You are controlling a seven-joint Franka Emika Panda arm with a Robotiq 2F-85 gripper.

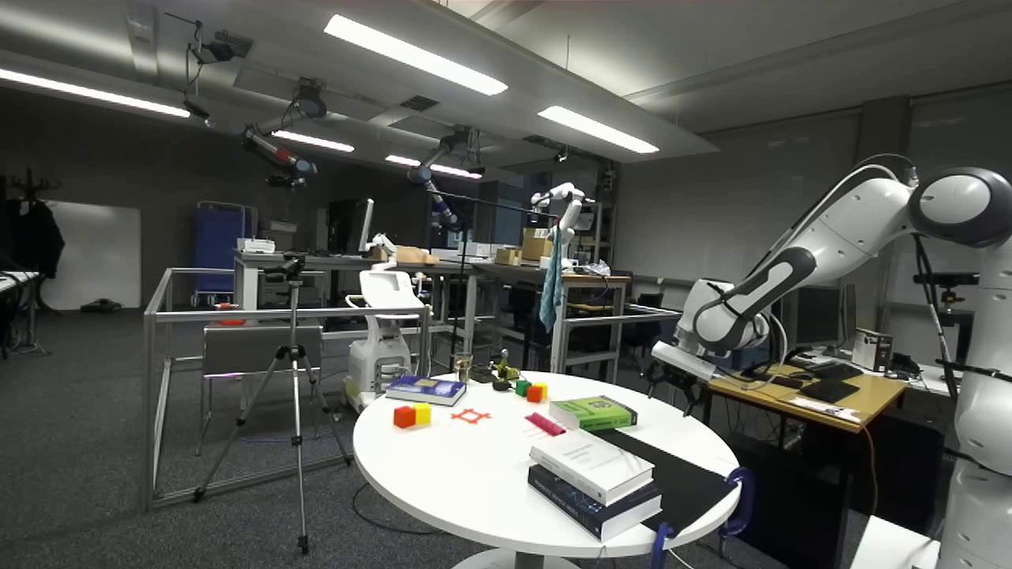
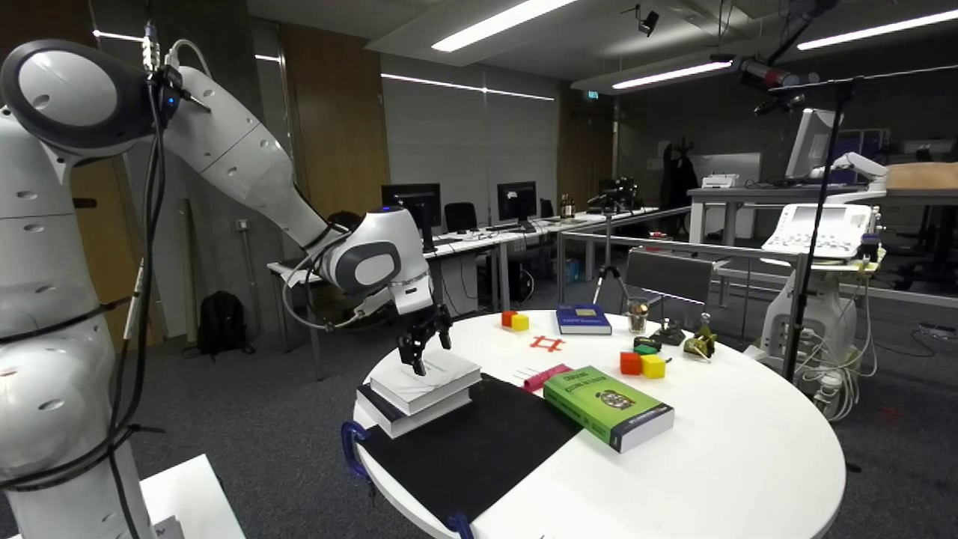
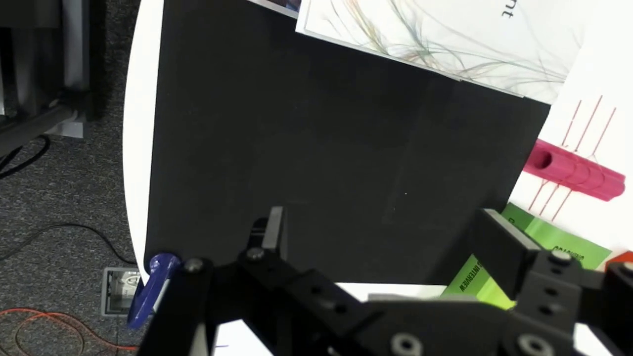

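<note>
In the wrist view my gripper is open, its two fingers wide apart with nothing between them. It hangs in the air over the black mat, and in exterior view 2 the gripper overlaps the book stack in the picture. A white book lies on a dark blue book at the table's near edge. Across the mat is a green book, lying flat. A pink ribbed piece with thin red lines lies between the white book and the green one.
On the round white table also lie a blue book, a red cube, a yellow cube and an orange hash-shaped piece. Small items stand at the far edge. A blue clamp grips the mat's edge. Most of the mat is clear.
</note>
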